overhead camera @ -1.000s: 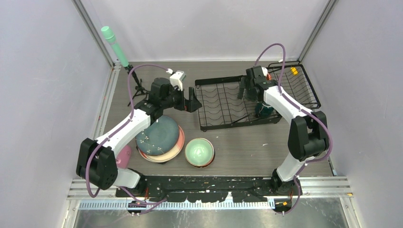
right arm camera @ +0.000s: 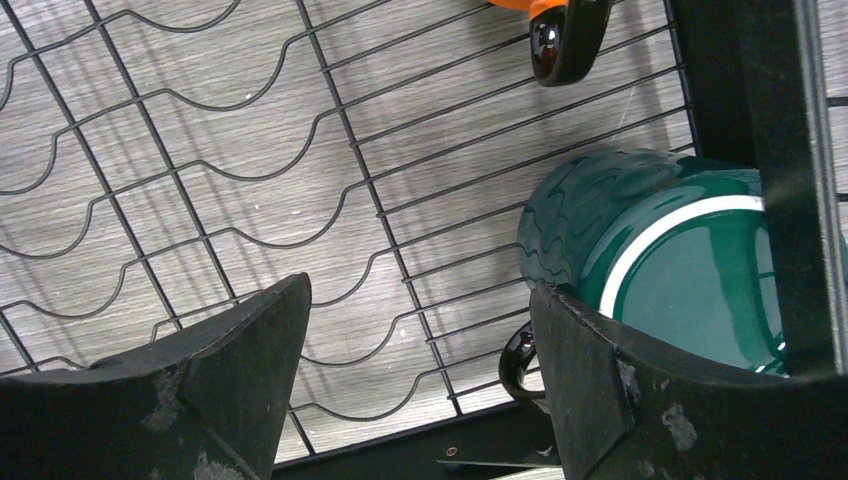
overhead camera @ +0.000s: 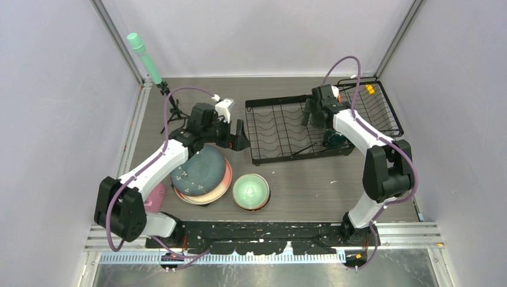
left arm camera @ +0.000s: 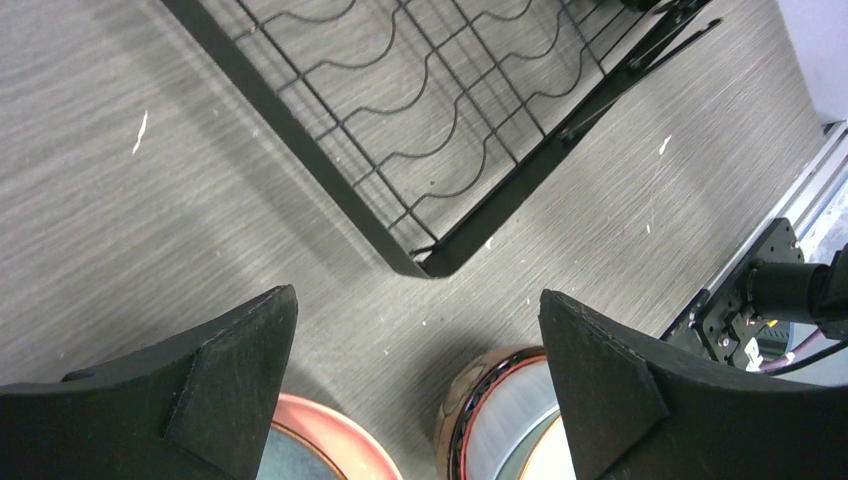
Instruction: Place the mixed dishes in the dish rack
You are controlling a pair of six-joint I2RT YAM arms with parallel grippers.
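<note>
The wire dish rack (overhead camera: 277, 158) holds a green mug (right arm camera: 680, 280) lying on its side at the right part, beside my right gripper, whose fingers stand apart with bare wires between them. An orange item with a dark part (right arm camera: 566, 35) sits farther back in it. My left gripper is open and empty above the bare table, left of the rack, behind the plates. Stacked plates with a blue-grey top (overhead camera: 197, 170) lie front left. A stack of bowls, pale green on top (overhead camera: 250, 191), lies front centre.
A pink object (overhead camera: 155, 197) is at the left edge, partly hidden. A black stand with a mint-green tube (overhead camera: 144, 58) stands back left. The table (overhead camera: 317, 188) is clear in front of the rack.
My left gripper has shifted slightly left and down in the top view. The right one has moved a few pixels toward the right and front. The dishes look unmoved.
</note>
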